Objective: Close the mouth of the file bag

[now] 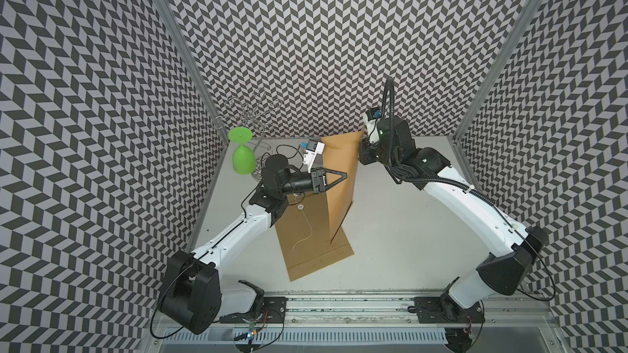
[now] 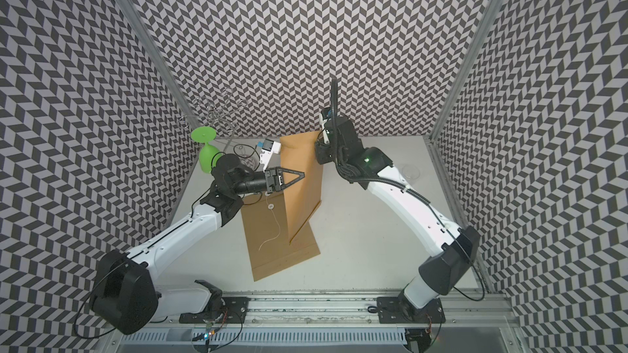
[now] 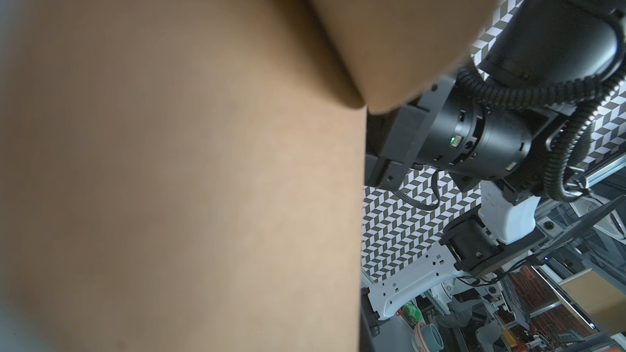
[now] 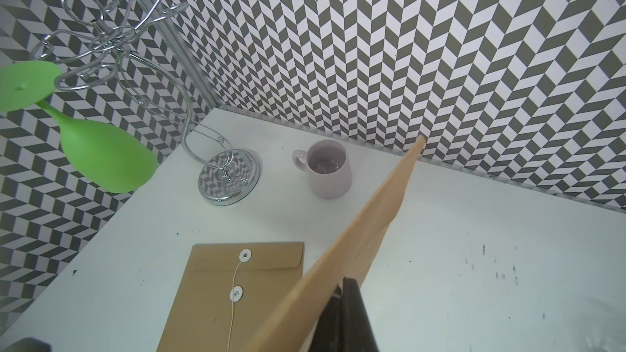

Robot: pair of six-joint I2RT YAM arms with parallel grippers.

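Note:
A tan file bag [image 1: 343, 157] is held up between my grippers, largely filling the left wrist view. My left gripper [image 1: 341, 177] is at its left part in the top views; whether the tan file bag is between its fingers is unclear. My right gripper is shut at the tan file bag's upper right, the tan file bag passing by its fingertips. Below lies a brown file bag [image 4: 208, 286] with two white buttons and a string; its flap [image 4: 247, 252] lies flat at the far end in the right wrist view.
A chrome rack [image 4: 221, 176] with a green glass [image 4: 107, 153] stands back left, beside a pink mug [image 4: 329, 179]. The right of the white table [image 1: 412, 235] is mostly clear.

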